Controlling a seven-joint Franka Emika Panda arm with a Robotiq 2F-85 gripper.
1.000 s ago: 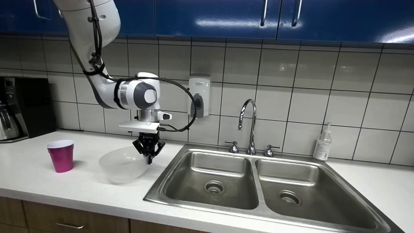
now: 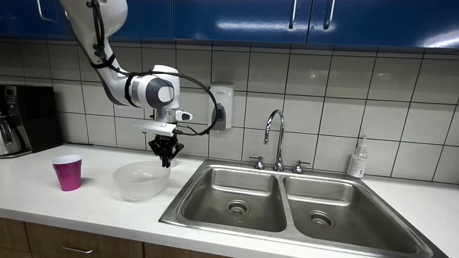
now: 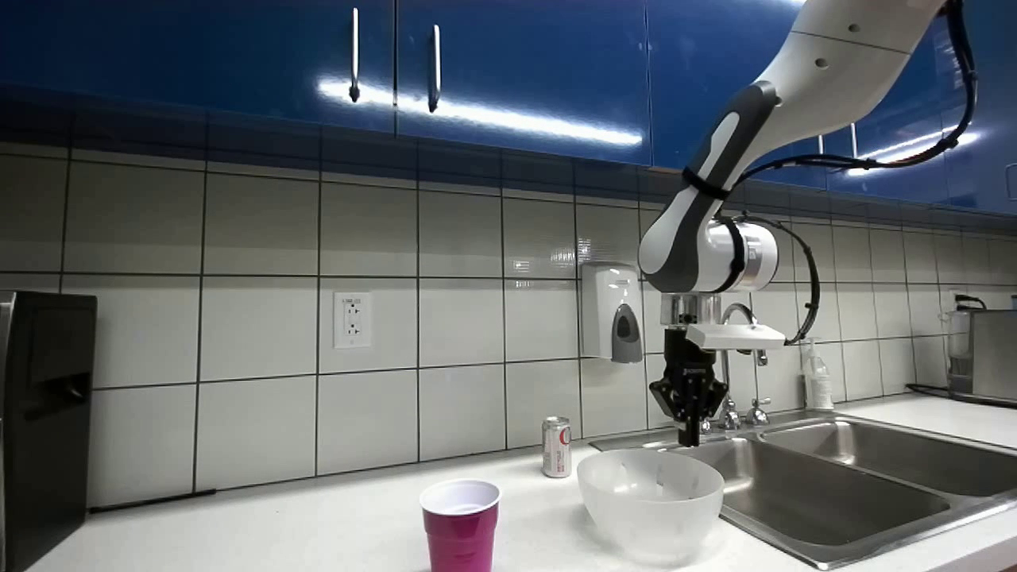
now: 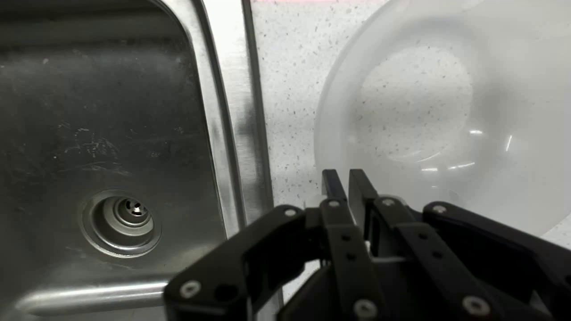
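A frosted, translucent bowl (image 2: 142, 182) stands upright on the white counter, left of the sink, and looks empty. Over its sink-side rim my black gripper (image 2: 166, 166) points straight down, with its tips close to rim height. In the wrist view the gripper is shut, its two fingers almost together with a narrow gap. No object shows clearly in that gap, and I cannot tell whether the thin rim is pinched there. The bowl (image 4: 423, 96) spreads ahead of and to the right of the fingertips, partly hidden behind the fingers.
A magenta cup (image 2: 69, 174) stands left of the bowl. Behind the bowl, near the wall, is a soda can (image 3: 557, 446). To the right lies the double steel sink (image 2: 282, 189) with its tall faucet (image 2: 279, 137). Counter space is free between cup and bowl.
My gripper has risen from lower on the bowl's rim to about rim height. The bowl has shifted slightly right, towards the sink. The cup has not moved.
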